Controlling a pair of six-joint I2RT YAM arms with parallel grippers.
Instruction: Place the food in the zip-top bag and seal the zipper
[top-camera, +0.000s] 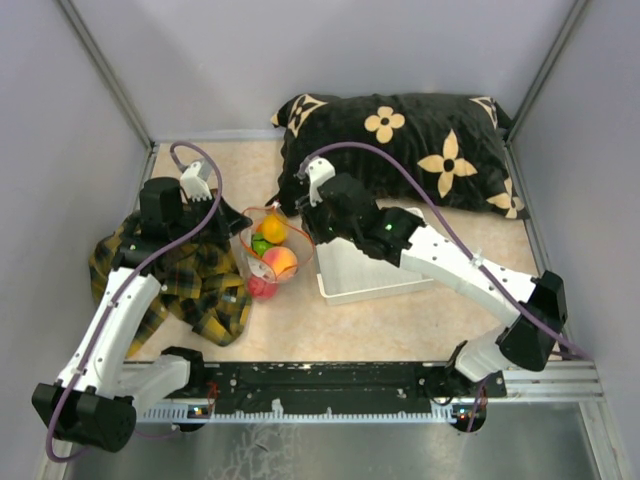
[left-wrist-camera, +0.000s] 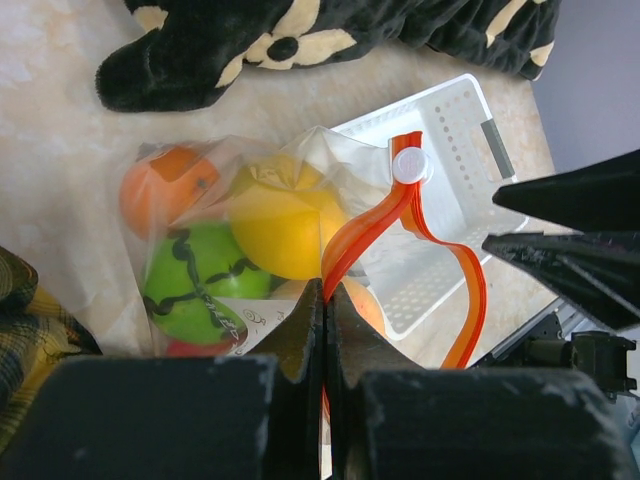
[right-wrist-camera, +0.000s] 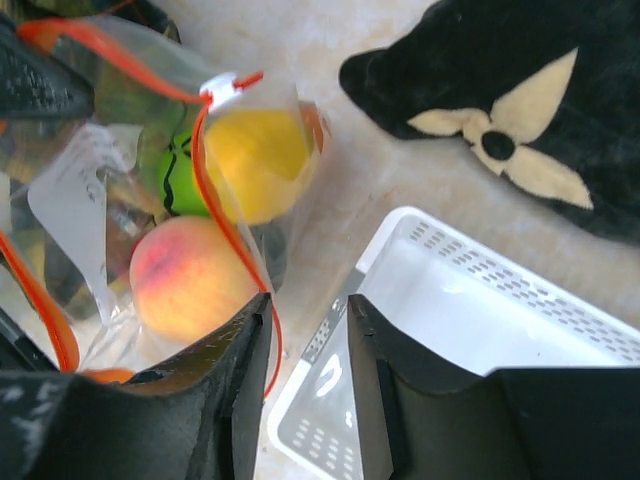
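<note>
The clear zip bag (top-camera: 302, 262) stands with its orange-edged mouth gaping. Inside are a yellow fruit (left-wrist-camera: 285, 225), a green one (left-wrist-camera: 195, 285), an orange one (left-wrist-camera: 165, 185) and a peach (right-wrist-camera: 190, 275); something red (top-camera: 262, 288) shows low in the bag. A white slider (left-wrist-camera: 409, 165) sits at the far end of the zipper. At the bag's left side, my left gripper is shut on the orange zipper edge. My right gripper stands open just right of the bag, its fingers apart. The right zipper edge runs close by its left finger (right-wrist-camera: 262, 315); contact cannot be told.
A white basket (top-camera: 375, 290), empty where visible, stands right of the bag under my right arm. A dark flowered pillow (top-camera: 400, 150) lies along the back, a plaid cloth (top-camera: 205, 295) at left. The front middle of the table is bare.
</note>
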